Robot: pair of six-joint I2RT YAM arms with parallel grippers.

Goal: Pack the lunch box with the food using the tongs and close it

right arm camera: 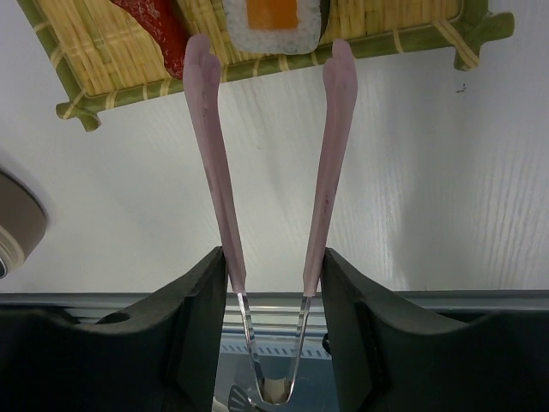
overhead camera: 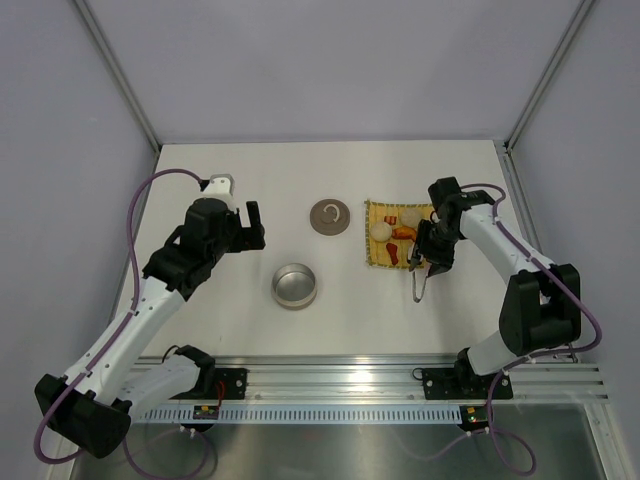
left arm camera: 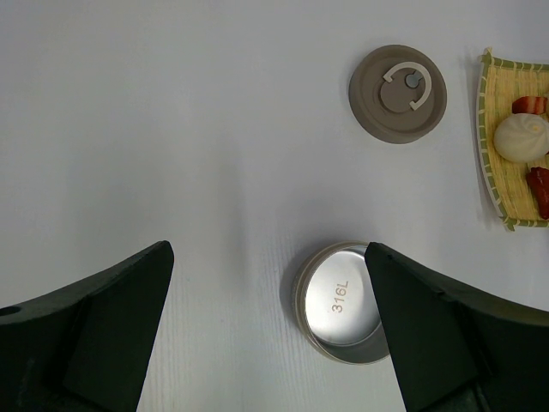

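Observation:
My right gripper holds pink-tipped tongs [right arm camera: 214,163], their two tips apart over the near edge of the bamboo tray [right arm camera: 386,45], beside a sushi piece [right arm camera: 274,39] and a red food piece [right arm camera: 159,30]. The tray also carries pale buns [left arm camera: 519,137] and other food. An empty steel lunch box [overhead camera: 294,290] stands left of the tray on the table, its grey lid [overhead camera: 329,217] lying behind it. My left gripper [overhead camera: 252,228] hangs open and empty over the table's left side, left of the box and lid.
The white table [overhead camera: 330,170] is clear at the back and at the front centre. Metal rails [overhead camera: 300,365] run along the front edge.

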